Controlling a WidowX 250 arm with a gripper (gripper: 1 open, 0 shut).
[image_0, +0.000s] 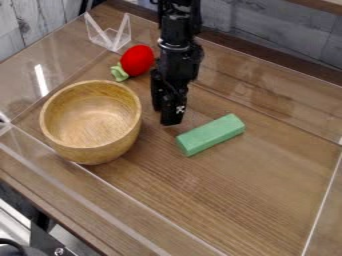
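Note:
My black gripper (168, 108) hangs low over the middle of the wooden table, between a wooden bowl (90, 140) on the left and a green rectangular block (210, 134) on the lower right. Whether its fingers are open or shut is hard to tell. A red tomato-like object (136, 58) with a green part beside it lies at the upper left of the arm.
A clear plastic item (110, 30) is at the back left. The right side and front of the table (254, 200) are otherwise clear.

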